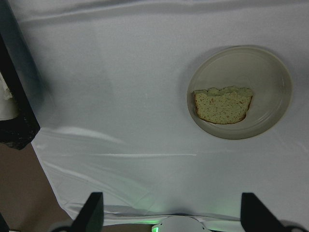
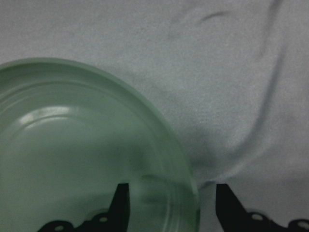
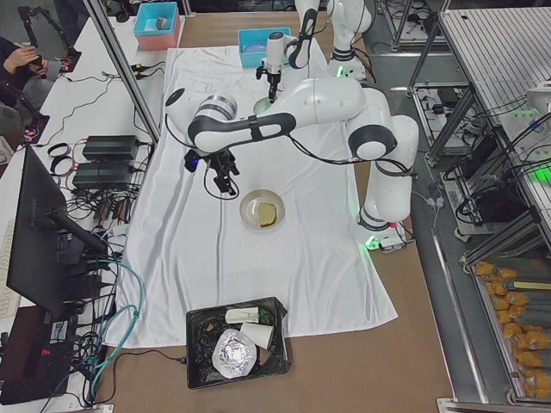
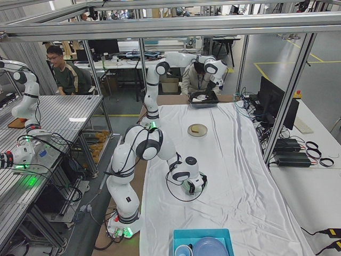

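Observation:
A beige plate (image 3: 250, 209) holding a bread slice (image 3: 268, 212) lies mid-cloth. My left gripper is open and empty above the cloth, with the plate ahead in its wrist view; in the camera left view it hangs left of and above the plate. A green plate (image 2: 72, 135) lies under my right gripper, whose open fingertips straddle the plate's right rim, with nothing seen gripped.
A black tray (image 3: 198, 344) with white items and a foil bowl stands at the cloth's near end in the camera left view. A blue bin (image 4: 201, 232) with dishes sits at the other end. The cloth around the beige plate is clear.

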